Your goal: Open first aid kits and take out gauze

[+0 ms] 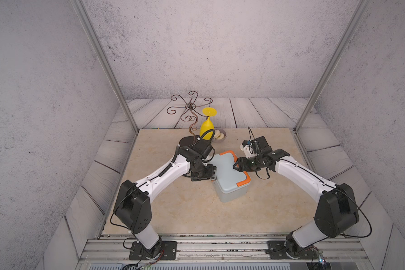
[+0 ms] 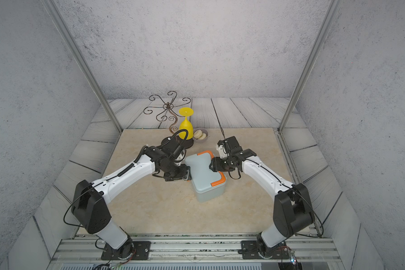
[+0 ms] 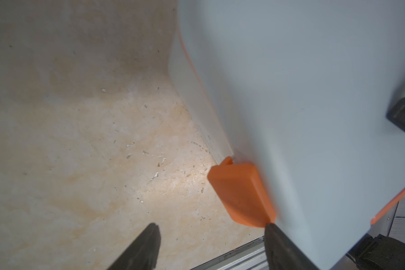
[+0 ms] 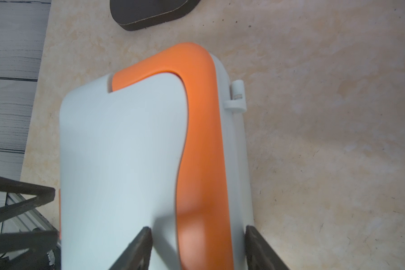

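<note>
The pale grey first aid box (image 1: 225,171) with orange trim stands closed mid-table. My left gripper is at its left side, fingers part open just short of the orange latch (image 3: 238,191); nothing shows held between them. My right gripper is at the lid's right edge (image 4: 200,148), one finger on either side of the orange trim, in contact or very close; whether it grips is unclear. No gauze is in view.
Behind the box stand a curly metal holder on a dark base (image 4: 153,13), an upturned yellow goblet (image 2: 185,128) and a bowl (image 2: 200,135) with pale items. Both table sides are fairly clear.
</note>
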